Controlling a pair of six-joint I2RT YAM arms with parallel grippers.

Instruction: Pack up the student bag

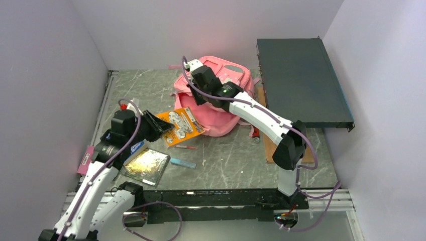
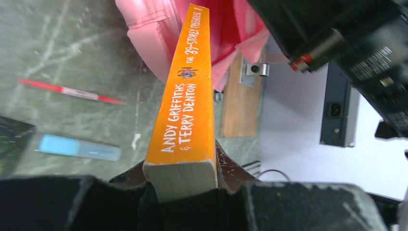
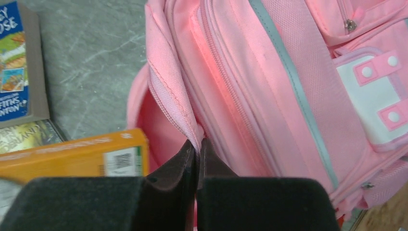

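A pink backpack lies at the back of the table, its mouth spread apart toward the front. My right gripper is shut on the edge of the bag's upper flap and holds it raised, so the pink inside shows below. My left gripper is shut on an orange book, gripped by its end with the spine facing the wrist camera. In the top view the book's far end reaches the bag's opening; whether it touches the fabric I cannot tell.
A blue book and a gold-covered book lie at the left, with a pink book by the wall. A red pen and a light blue case rest nearby. A dark box stands right.
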